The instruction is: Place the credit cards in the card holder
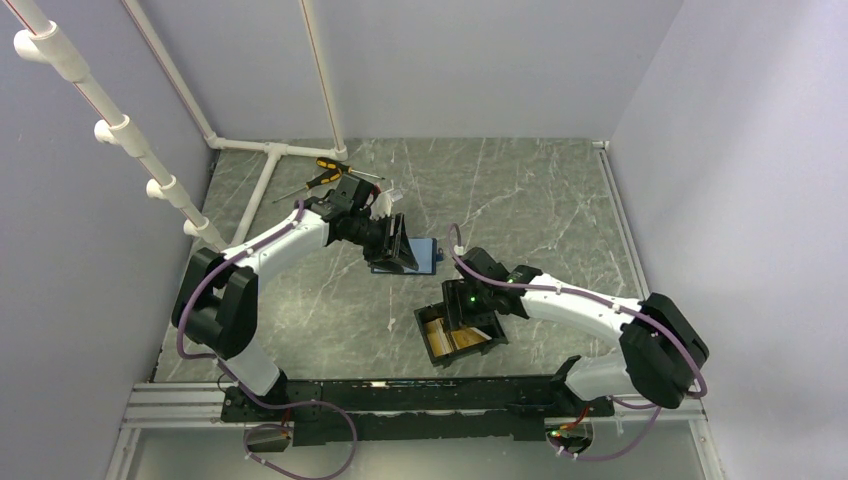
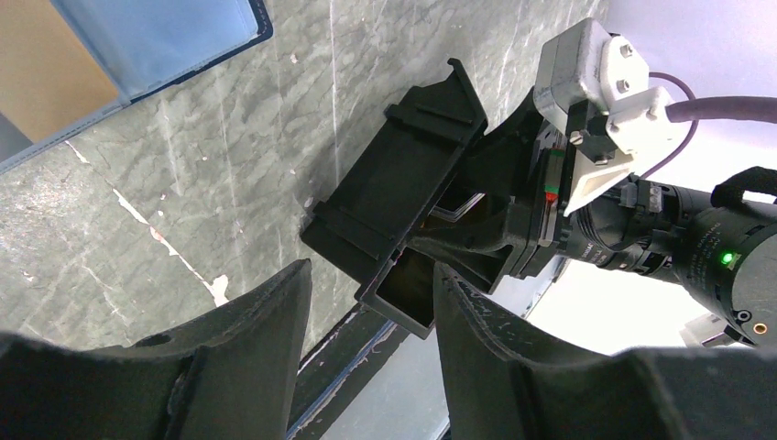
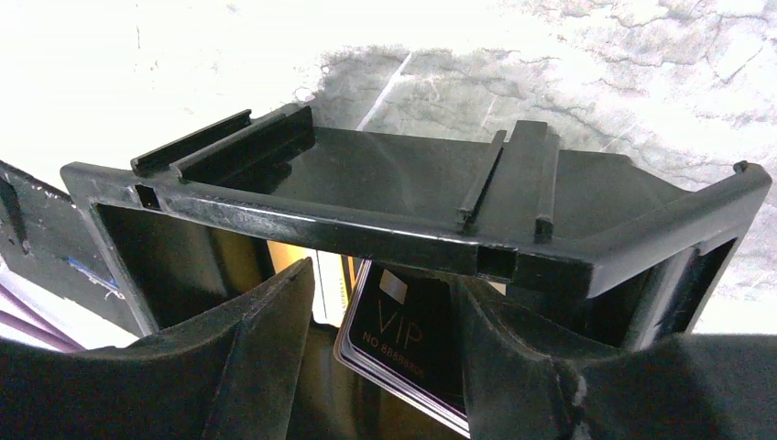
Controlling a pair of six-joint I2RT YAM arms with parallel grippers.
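Cards stand in a black open box [image 1: 437, 358] near the table's front. In the right wrist view a black VIP card [image 3: 389, 316] leans between the fingers of my right gripper, with a gold-and-white card [image 3: 328, 286] behind it. These fingers are apart, reaching over the box; whether either touches the VIP card cannot be told. A flat card holder [image 1: 426, 258] with blue pockets and a dark edge lies mid-table under my left gripper [image 1: 400, 266]. The left wrist view shows the holder [image 2: 169, 41] with a tan area at upper left, and the left fingers apart, empty.
Screwdrivers [image 1: 325, 178] with black and yellow handles lie at the back left by white pipes [image 1: 262, 190]. The back right of the table is clear. The right arm [image 2: 550, 211] leans over the box.
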